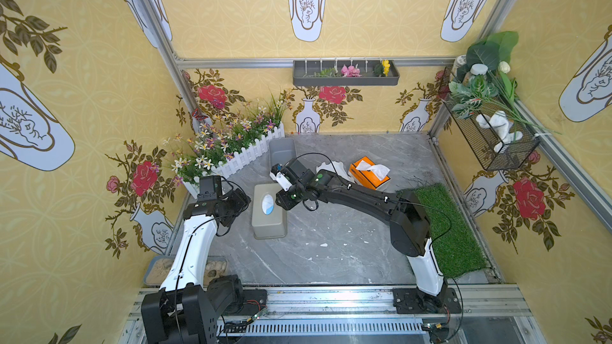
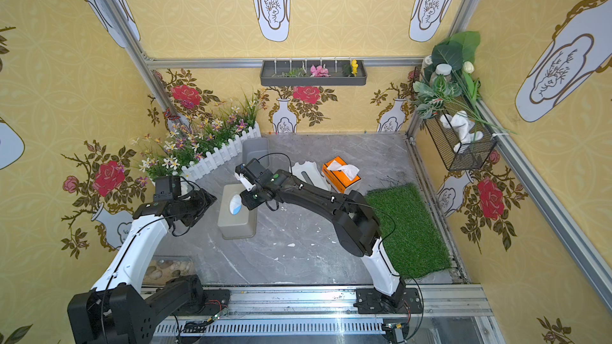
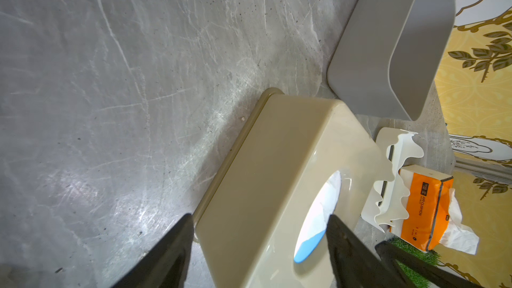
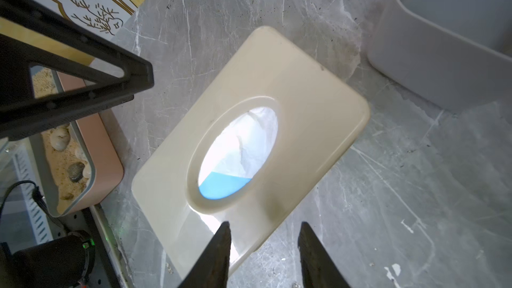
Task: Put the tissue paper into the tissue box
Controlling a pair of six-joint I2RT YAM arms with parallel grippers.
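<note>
The beige tissue box [image 1: 269, 226] rests flat on the grey table between the two arms. Through its oval opening, white tissue paper with a blue part [image 4: 240, 144] shows inside the box. In the right wrist view my right gripper is open above the box's edge, nothing between its fingers. My left gripper stands open by the box's left side, also empty; its right finger [image 3: 344, 250] overlaps the opening in that view. Whether either gripper touches the box cannot be told.
A grey bin [image 4: 448, 53] stands behind the box. An orange tissue pack [image 1: 369, 175] and a white wavy-edged tray [image 2: 315, 175] lie at the back right. A fenced flower planter [image 1: 245, 156] lines the back left. Front-centre table is clear.
</note>
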